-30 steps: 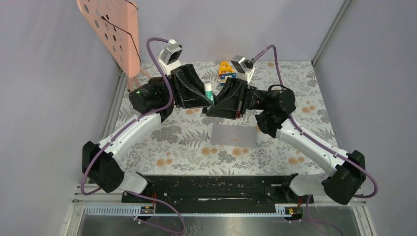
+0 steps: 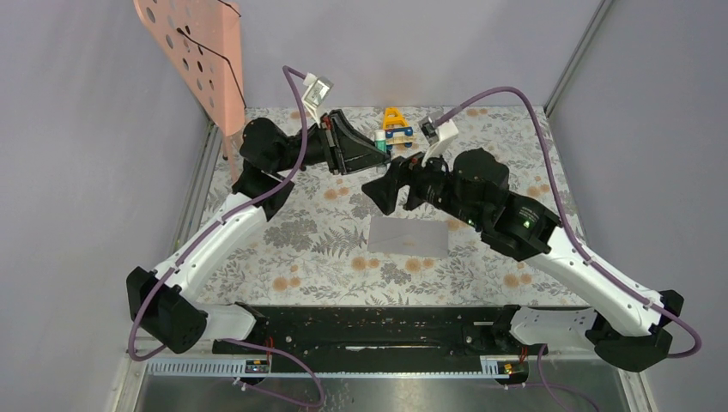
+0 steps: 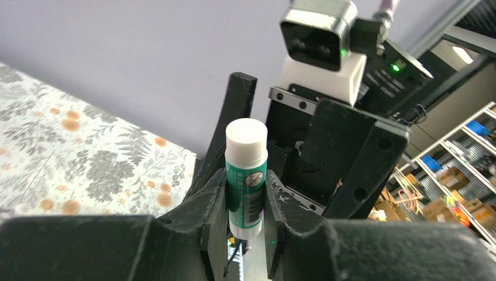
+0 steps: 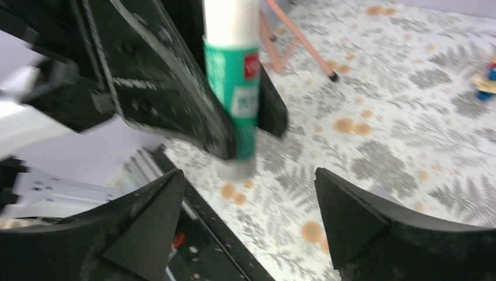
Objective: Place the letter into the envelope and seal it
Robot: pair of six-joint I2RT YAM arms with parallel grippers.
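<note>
A glue stick with white cap and green label stands upright in my left gripper, whose fingers are shut on it. Just right of it my right gripper is open; in the right wrist view its fingers are spread below and in front of the glue stick, with nothing between them. A pale envelope lies flat on the floral tabletop below the grippers. Whether a letter is with it I cannot tell.
A yellow and blue object sits at the back middle of the table. A pink perforated stand rises at the back left. The table around the envelope is clear.
My right gripper has come off the glue stick, opened and turned. My left gripper has moved slightly up and right with the glue stick in it.
</note>
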